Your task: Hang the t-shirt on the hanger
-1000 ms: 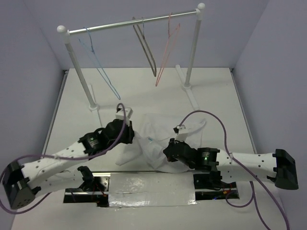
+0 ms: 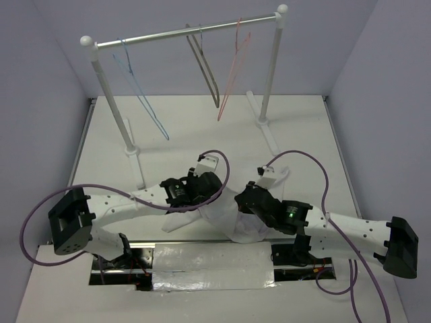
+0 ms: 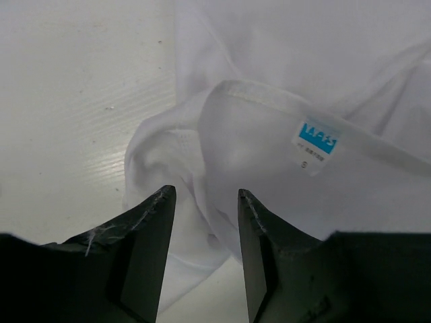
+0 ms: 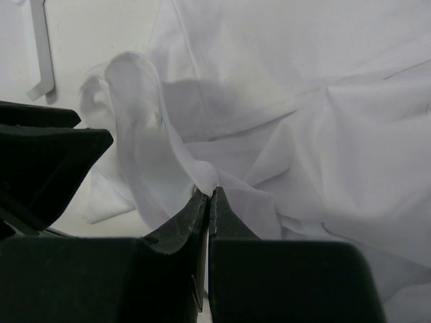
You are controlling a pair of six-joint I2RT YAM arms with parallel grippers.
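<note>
A white T-shirt lies crumpled on the white floor beneath both arms; its blue-printed label shows in the left wrist view. My left gripper is part open above a folded edge of the shirt, with nothing held. My right gripper is shut at a raised fold of the fabric; whether cloth is pinched in it is hard to tell. The left gripper's dark body also shows at the left of the right wrist view.
A rack with a metal rail holds blue, dark and pink hangers behind the shirt. White rack feet stand either side; grey walls close in both sides.
My left gripper has moved right over the shirt, toward the right gripper. The right gripper has shifted slightly right and up in the top view since about a second ago.
</note>
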